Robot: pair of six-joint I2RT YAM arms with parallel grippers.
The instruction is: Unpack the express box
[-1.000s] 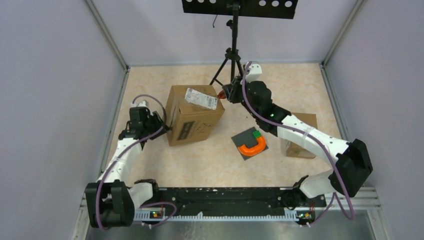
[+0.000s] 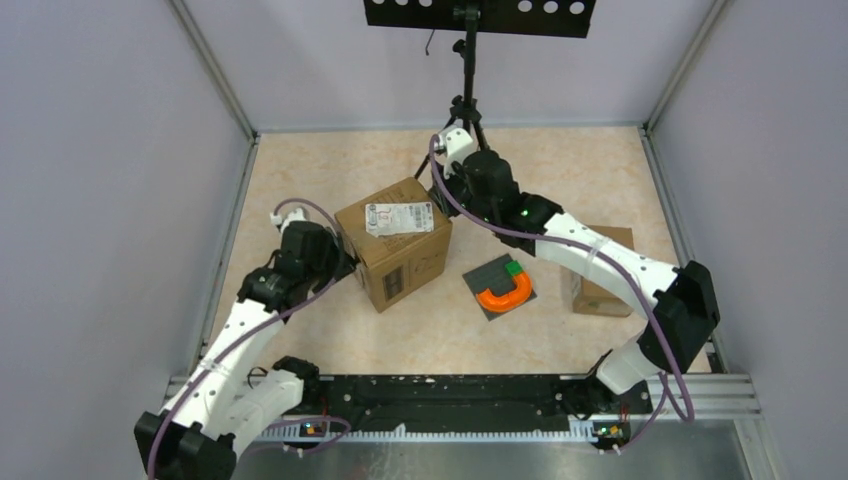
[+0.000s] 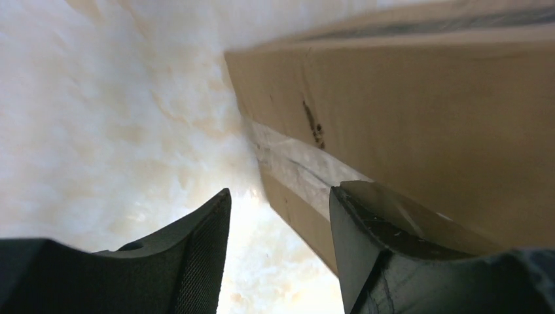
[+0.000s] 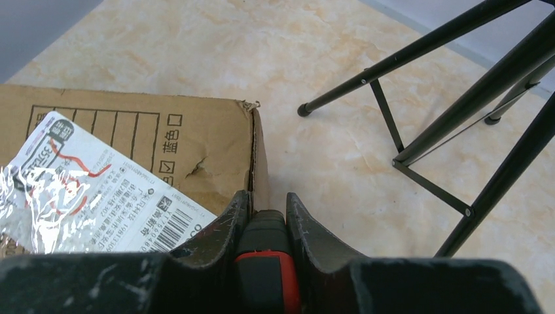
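The brown express box [image 2: 408,258] with a white label [image 2: 399,218] on its top stands left of centre, turned at an angle. At its left side is my left gripper [image 2: 346,264], fingers apart; in the left wrist view one finger [image 3: 350,252] overlaps the box wall [image 3: 406,111], and floor shows between the fingertips. My right gripper is shut on a black and red cutter [image 4: 263,267], next to the box's right top edge [image 4: 250,147]. The cutter's tip is hidden, so I cannot tell whether it touches the cardboard.
A black tripod stand [image 2: 467,85] rises just behind the box, its legs close to my right gripper. An orange curved object [image 2: 508,298] lies on a dark mat [image 2: 490,275] to the right. Another cardboard box [image 2: 602,298] sits farther right, under my right arm.
The box has turned counterclockwise. My left gripper is now a little farther right. The right gripper has moved left to the box's edge.
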